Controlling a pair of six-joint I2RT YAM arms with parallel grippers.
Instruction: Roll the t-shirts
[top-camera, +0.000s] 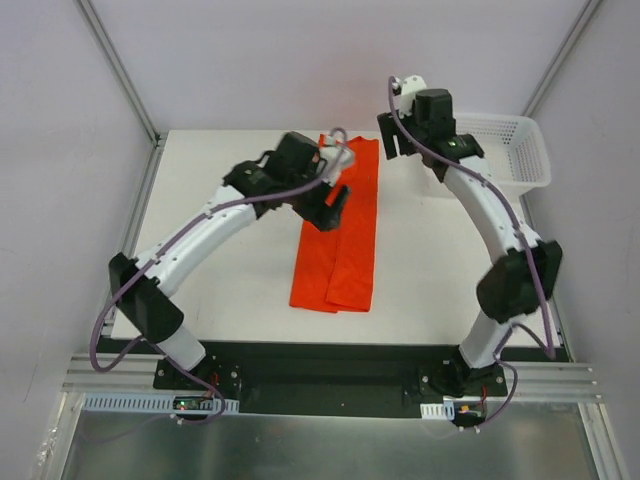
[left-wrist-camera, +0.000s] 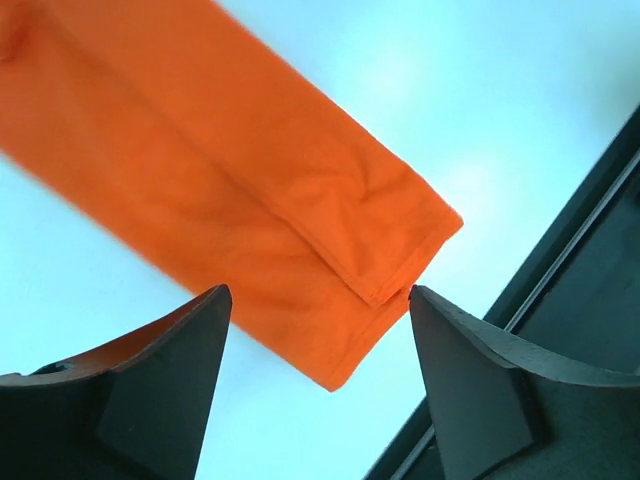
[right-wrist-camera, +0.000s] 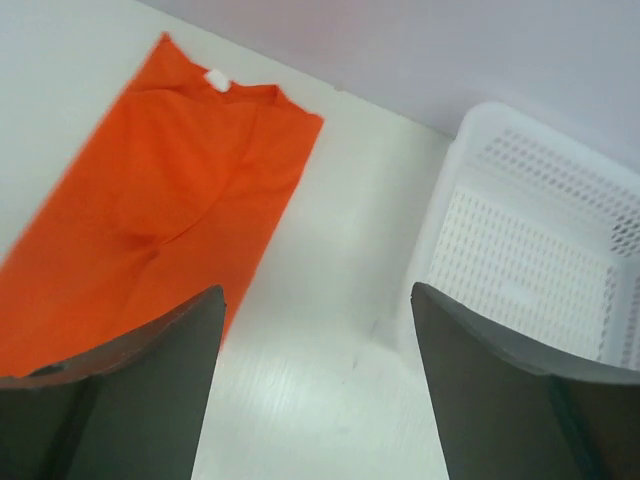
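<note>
An orange t-shirt lies flat in a long strip down the middle of the white table, with a fold line running along its length. In the left wrist view its near end shows folded layers, slightly uneven at the hem. The collar end, with a small white label, appears at the far side in the right wrist view. Raised over the shirt's middle is my left gripper, open and empty. My right gripper, also open with nothing between its fingers, hangs between the shirt's far end and the basket.
A white perforated basket stands at the back right corner, close to my right gripper. Bare table lies left of the shirt and also to its right.
</note>
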